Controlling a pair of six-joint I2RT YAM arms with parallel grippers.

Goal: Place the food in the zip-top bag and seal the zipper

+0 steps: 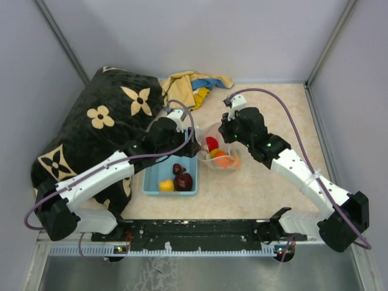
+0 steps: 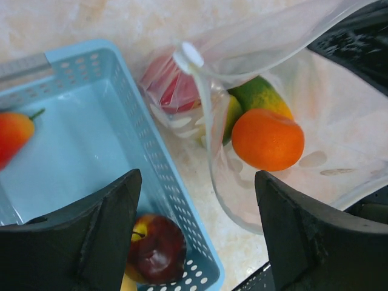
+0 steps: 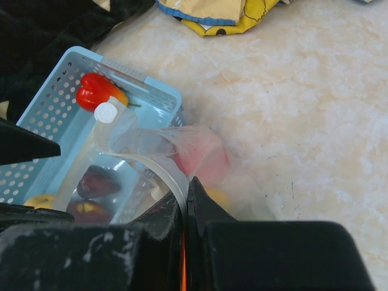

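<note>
The zip top bag (image 1: 218, 160) stands open right of the blue basket, holding an orange (image 2: 267, 139), a green-yellow fruit and a red item (image 1: 211, 143). My right gripper is shut on the bag's rim. My left gripper is part open above the bag's left rim and basket edge, no food between its fingers. In the basket (image 2: 66, 151) lie a red pepper (image 3: 97, 91), dark red fruits (image 1: 183, 182) and a yellow fruit (image 1: 166, 185).
A dark flowered cushion (image 1: 100, 118) fills the left. Yellow and blue cloths (image 1: 182, 85) lie at the back. The table's right side (image 1: 285, 103) is clear.
</note>
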